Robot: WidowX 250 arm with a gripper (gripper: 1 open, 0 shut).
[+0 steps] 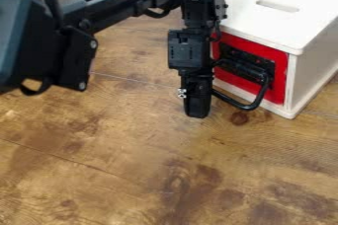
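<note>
My black gripper (196,103) points down in the middle of the camera view, just left of the front of a white box (303,41) with a red front panel (278,61). The gripper looks shut, with nothing visible between its fingers. A black handle loops out from the red panel, where a dark part sits partly hidden behind the arm and handle.
The wooden surface (145,170) is clear in the foreground and to the left. The box takes up the upper right, with a slot in its top. The arm reaches in from the upper left.
</note>
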